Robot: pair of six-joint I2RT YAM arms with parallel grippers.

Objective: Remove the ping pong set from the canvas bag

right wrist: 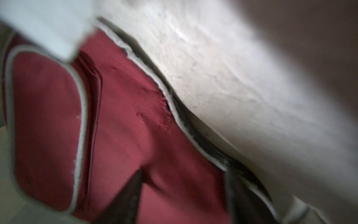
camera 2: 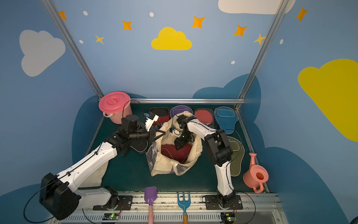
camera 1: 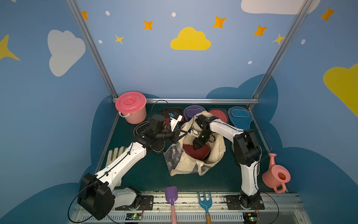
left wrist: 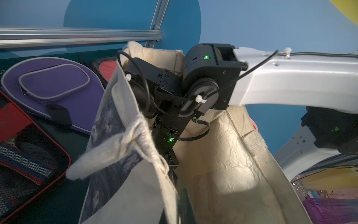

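A cream canvas bag [camera 1: 182,166] with grey patches stands mid-table, its mouth facing up. Inside it lies a dark red ping pong set [camera 1: 196,151], a padded case with pale piping; its red fabric [right wrist: 115,141] fills much of the right wrist view. My left gripper is shut on the bag's left rim, the cloth running between its fingers. My right gripper reaches down into the bag, fingers apart over the red case near its zipped edge. How firmly they touch the case is unclear.
Purple [camera 1: 194,110], blue [camera 1: 239,116] and red [camera 1: 218,114] cases line the back. A pink bucket [camera 1: 131,108] stands back left, a watering can [camera 1: 276,176] front right. Open floor lies in front of the bag.
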